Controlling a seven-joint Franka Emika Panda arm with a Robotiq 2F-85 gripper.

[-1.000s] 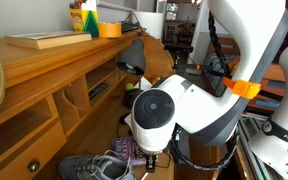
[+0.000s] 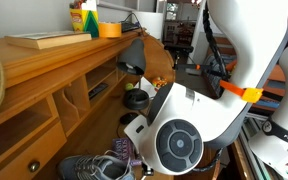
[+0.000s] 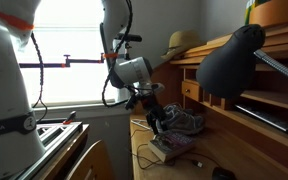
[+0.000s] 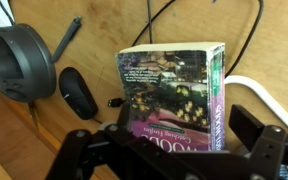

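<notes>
A thick paperback book point(image 4: 170, 88) with a dark picture cover and a purple spine lies on the wooden desk. It shows again in exterior view 2 as a pale-edged block point(image 3: 171, 145). My gripper is open over the near part of the book, its dark fingers spread toward either side of the cover. Seen from exterior view 2, the gripper point(image 3: 157, 127) points down at the book's far end; whether it touches the book I cannot tell. In exterior view 1 the arm mostly hides the book.
Grey sneakers point(image 2: 92, 166) rest beside the book. A black mouse point(image 4: 78, 92), a dark grey lamp head point(image 4: 19, 62) and loose cables lie on the desk. A white cable point(image 4: 266, 98) curves past the spine. Desk cubbies point(image 2: 104, 78) line one side.
In exterior view 1, my wrist has moved right and down in the picture, uncovering a dark round object behind it. The sneakers and desk items look unmoved.
</notes>
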